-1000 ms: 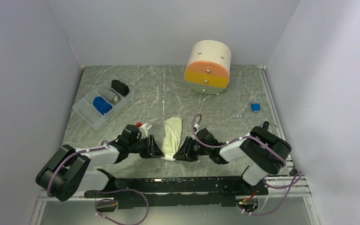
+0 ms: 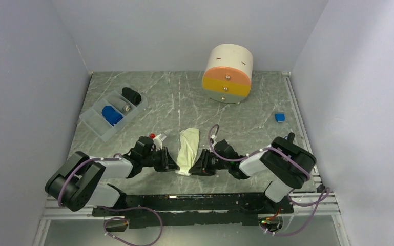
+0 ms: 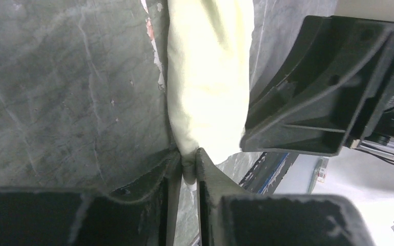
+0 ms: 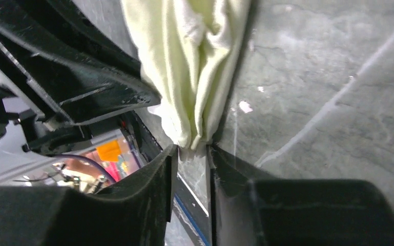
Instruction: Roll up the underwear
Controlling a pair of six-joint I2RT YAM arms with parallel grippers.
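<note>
The pale yellow underwear (image 2: 188,143) lies as a narrow folded strip on the table, lengthwise away from me. Its near end forms a small bunched edge. At the left corner of that edge is my left gripper (image 2: 177,167), with a pinch of fabric (image 3: 189,166) between its close-set fingertips. My right gripper (image 2: 190,171) is at the opposite corner, and creased cloth (image 4: 192,146) fills the narrow gap between its fingertips. Along the strip, the fabric (image 3: 210,82) looks smooth in the left wrist view and wrinkled in the right one. The fingers partly cover the near edge.
A clear divided box (image 2: 102,132) at the left holds a black roll (image 2: 131,95), a grey roll (image 2: 125,106) and a blue roll (image 2: 111,115). A small drawer cabinet (image 2: 228,74) stands at the back. Far right lies a blue block (image 2: 280,117). Table beyond the cloth is free.
Both grippers have shifted only slightly around the near end of the underwear, and the left arm's rear part has swung a little. The far end of the cloth has stayed in place.
</note>
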